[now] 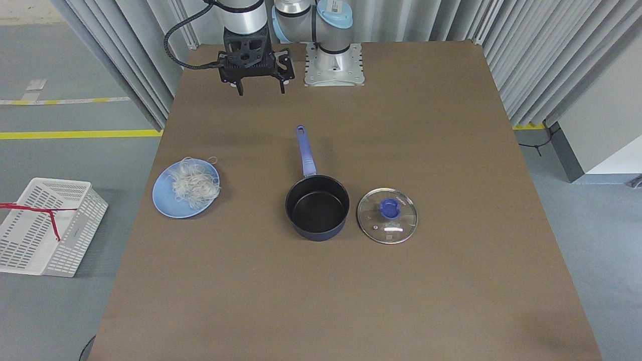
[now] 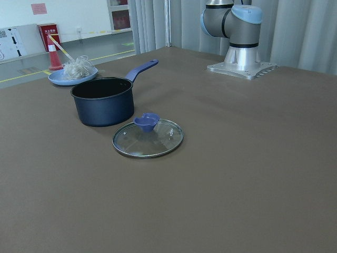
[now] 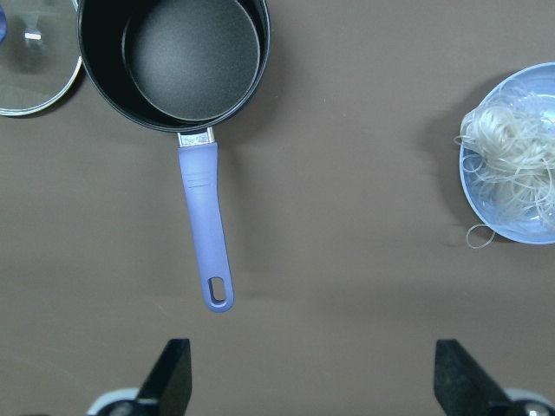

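My gripper (image 1: 261,89) hangs at the back of the table, fingers apart with nothing between them; in the wrist view both fingertips show at the bottom (image 3: 312,355). In front of it stands a dark saucepan (image 1: 316,210) with a blue handle (image 3: 203,217) pointing toward the back. To one side is a blue plate (image 1: 168,198) holding a tangle of white noodle-like strands (image 3: 512,156). On the pan's other side a glass lid (image 2: 131,142) with a blue knob (image 1: 389,208) lies flat on the table.
The brown table (image 1: 361,289) is clear in the front half and at the right. The robot's base (image 1: 334,72) is at the back edge. A white basket (image 1: 84,234) sits on the floor to the left, off the table.
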